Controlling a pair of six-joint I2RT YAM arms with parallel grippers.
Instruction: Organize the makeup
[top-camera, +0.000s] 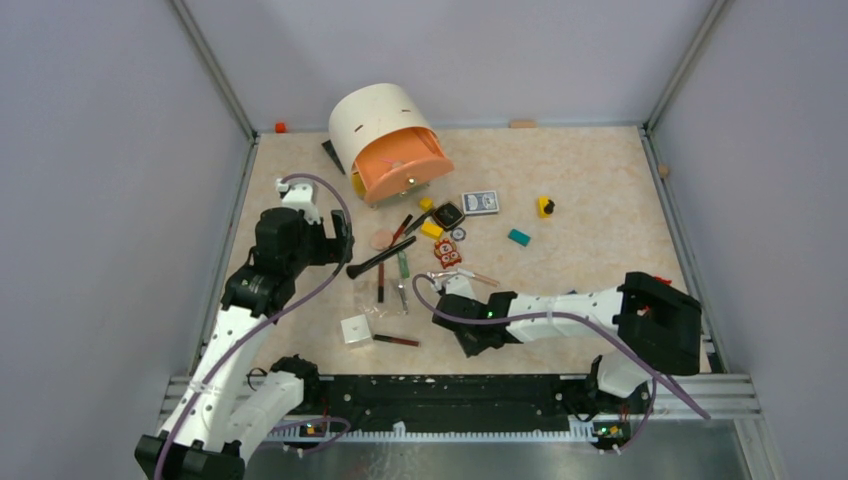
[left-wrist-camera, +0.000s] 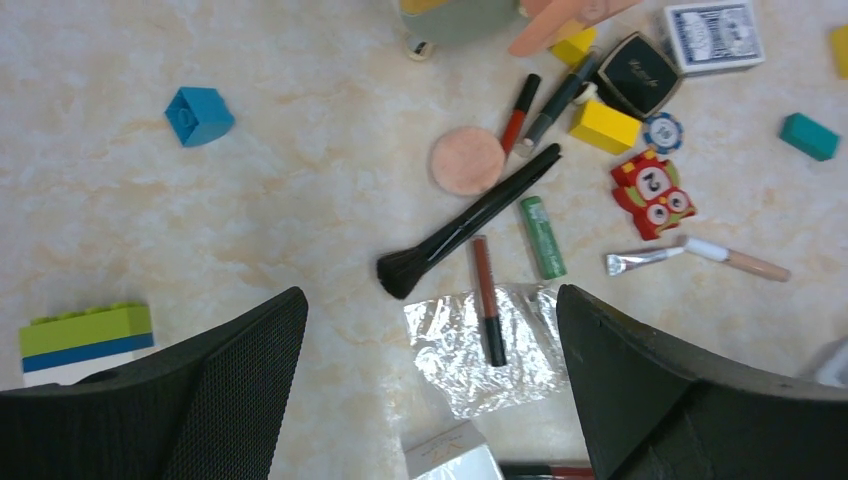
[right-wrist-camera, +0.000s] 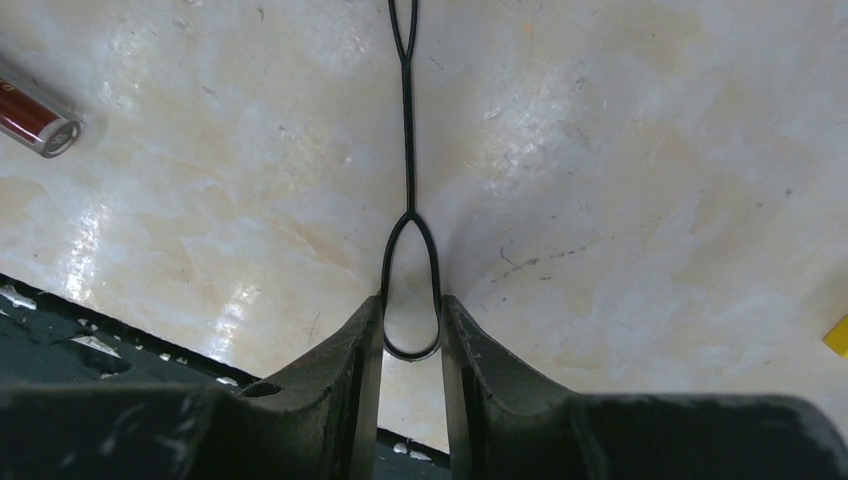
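My right gripper is low at the front of the table, its fingertips close together around a thin black looped band (right-wrist-camera: 408, 130); whether they grip it is unclear. A lip tube (right-wrist-camera: 30, 115) lies to its upper left. My left gripper is open above the makeup: black brush (left-wrist-camera: 450, 238), pink puff (left-wrist-camera: 467, 160), red-brown pencil (left-wrist-camera: 483, 275), green tube (left-wrist-camera: 542, 237), small brush (left-wrist-camera: 640, 258) and black compact (left-wrist-camera: 637, 75). The drawer cabinet (top-camera: 370, 125) stands at the back with its orange drawer out.
Toy blocks (left-wrist-camera: 199, 117), an owl figure (left-wrist-camera: 652, 195), a card box (top-camera: 480, 202) and a white cube (top-camera: 355, 330) are scattered around. The back right of the table is fairly clear. The front table edge is just below my right gripper.
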